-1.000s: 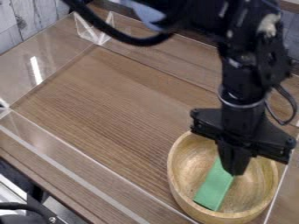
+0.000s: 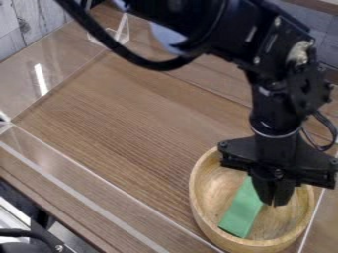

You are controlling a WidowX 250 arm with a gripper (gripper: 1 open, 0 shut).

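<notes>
A wooden bowl (image 2: 211,198) sits at the lower right of the table, with a green rectangular block (image 2: 240,210) lying in it. My black gripper (image 2: 274,188) hangs low over the bowl's back right part, its fingers pointing down by the block's upper end, partly hiding it. Whether the fingers touch the block is unclear.
The wooden table (image 2: 119,124) is clear to the left and behind the bowl. A pale wall and a small clear item are at the back. Black cables lie at the lower left.
The gripper has shifted and turned slightly over the bowl. The green block looks unmoved.
</notes>
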